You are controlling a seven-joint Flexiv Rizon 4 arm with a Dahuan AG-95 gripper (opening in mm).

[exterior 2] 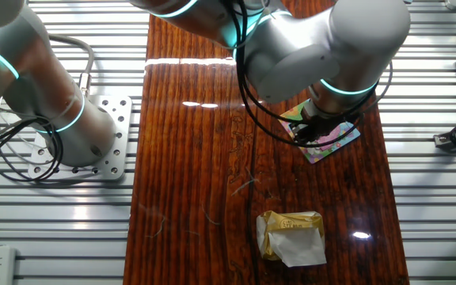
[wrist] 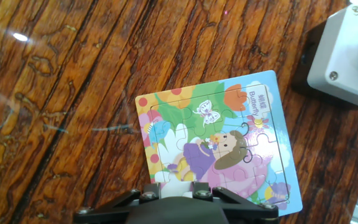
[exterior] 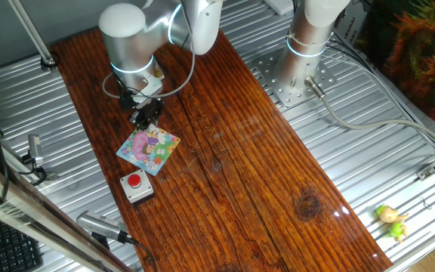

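A square picture puzzle (wrist: 219, 140) with a butterfly-girl design lies flat on the wooden table; its pieces look seated in the frame. In exterior view 1 the same puzzle (exterior: 149, 149) is near the table's left edge. My gripper (exterior: 151, 121) points down at the puzzle's far edge; contact cannot be judged. In the wrist view the gripper overlaps the puzzle's lower edge. A pale patch shows between its dark fingertips, but whether it is a held thing, the pads or the puzzle behind is unclear. The arm partly covers the puzzle (exterior 2: 331, 144) in exterior view 2.
A white box with a red button (exterior: 136, 186) stands close to the puzzle. A yellow and white packet (exterior 2: 293, 237) rests on the table at the arm's far side. Much of the wooden table (exterior: 240, 189) is bare. A small toy (exterior: 393, 221) lies off the table.
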